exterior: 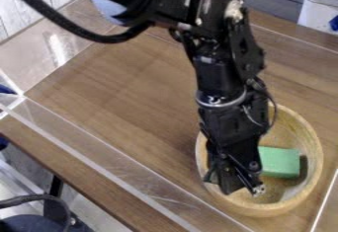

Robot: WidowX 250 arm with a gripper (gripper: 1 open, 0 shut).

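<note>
The black gripper (pixel 231 177) reaches down into a light wooden bowl (pixel 303 137) at the lower right of the table. Its fingertips are low in the left part of the bowl and look shut, with nothing visible between them. A green block (pixel 280 161) lies in the bowl to the right of the fingers, partly hidden behind the gripper.
The wooden table (pixel 119 88) is clear to the left of the arm, with clear tape along its left and front edges. A white item (pixel 319 9) is at the back right. A dark cable lies at the bottom left.
</note>
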